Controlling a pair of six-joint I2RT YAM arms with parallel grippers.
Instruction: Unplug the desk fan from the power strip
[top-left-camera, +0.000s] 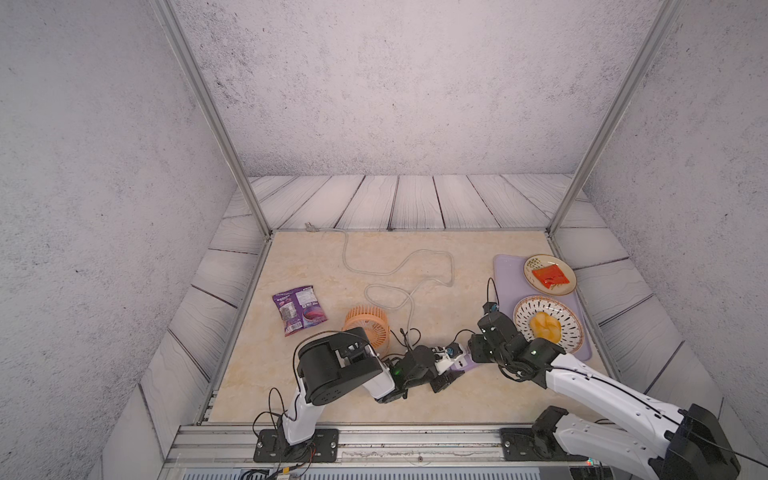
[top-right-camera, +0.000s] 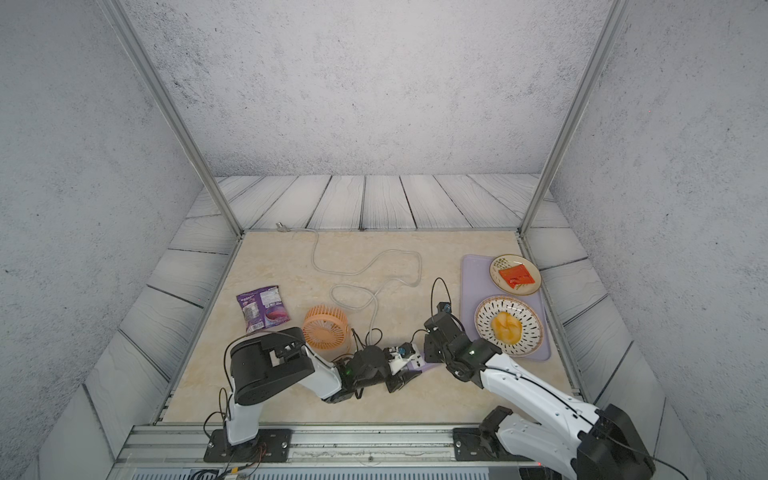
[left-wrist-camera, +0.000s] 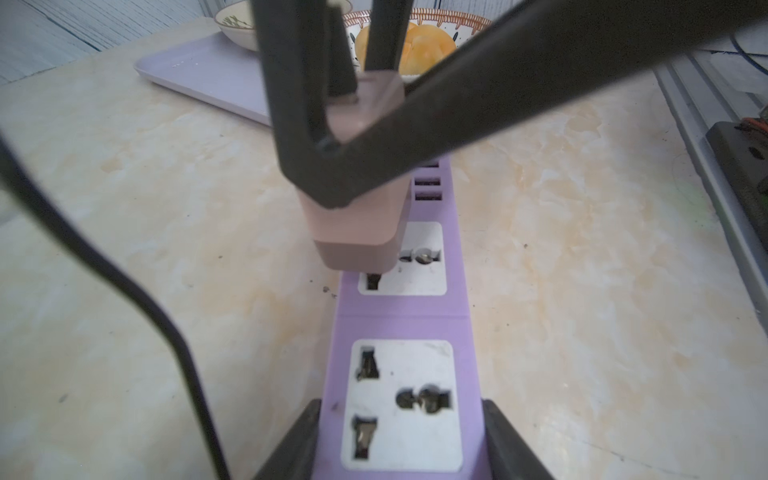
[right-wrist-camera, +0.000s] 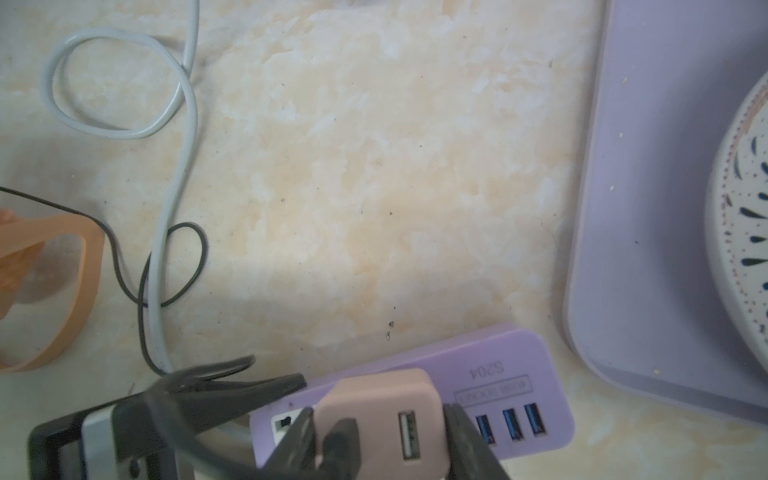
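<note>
The purple power strip (left-wrist-camera: 404, 328) lies on the table with my left gripper shut across its near end, one finger (left-wrist-camera: 294, 448) on each side. Over the second socket plate (left-wrist-camera: 424, 260) is the pink plug (right-wrist-camera: 376, 424), with my right gripper part open around it, a finger on either side. Two holes of that plate show empty beside the plug; its prongs do not show. The plug sits off toward one long edge of the strip. The orange desk fan (top-left-camera: 367, 324) stands left of the strip, partly behind my left arm.
A grey cord (top-left-camera: 416, 254) loops across the back of the table. The purple tray (top-left-camera: 508, 272) with two plates of food stands at right, close to the strip. A purple snack bag (top-left-camera: 300, 309) lies at left. Much of the back table is bare.
</note>
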